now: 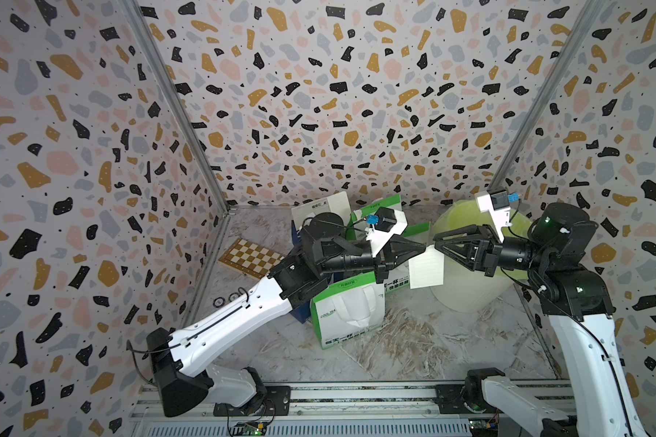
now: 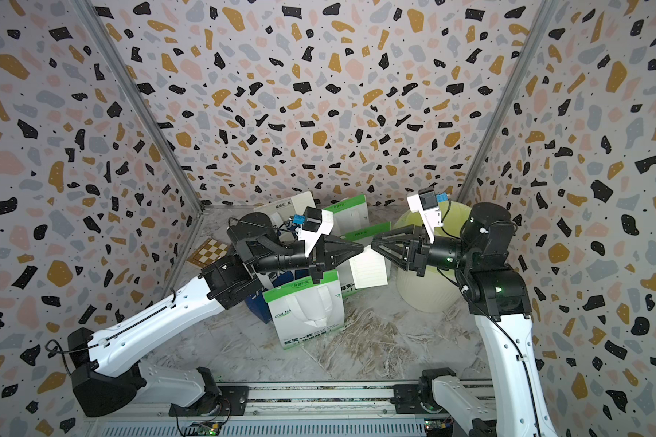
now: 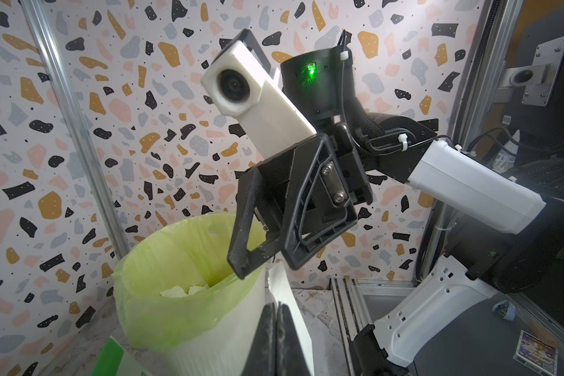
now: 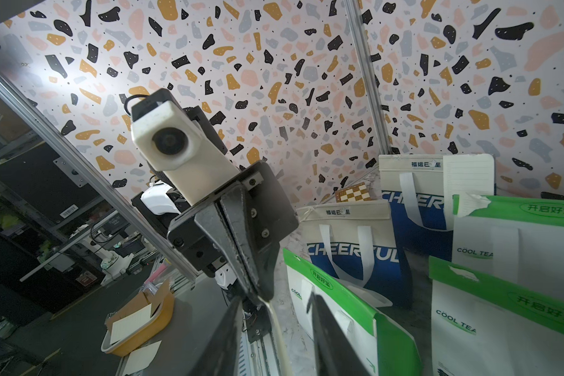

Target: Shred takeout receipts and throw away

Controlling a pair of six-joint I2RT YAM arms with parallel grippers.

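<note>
A lined white receipt (image 1: 425, 269) hangs from my left gripper (image 1: 420, 246), which is shut on its upper corner; in the left wrist view the paper (image 3: 292, 319) stands behind the fingertips. My right gripper (image 1: 439, 245) is part open at the receipt's upper edge, its fingers either side of the thin paper in the right wrist view; whether they touch it I cannot tell. Behind it on the right stands a bin (image 1: 468, 297) with a yellow-green liner, paper pieces (image 3: 195, 289) inside.
Green-and-white takeout bags (image 1: 346, 313) and blue CHEERFUL bags (image 4: 351, 250) crowd the middle and back. A chessboard (image 1: 244, 256) lies at the left. The front right floor is clear.
</note>
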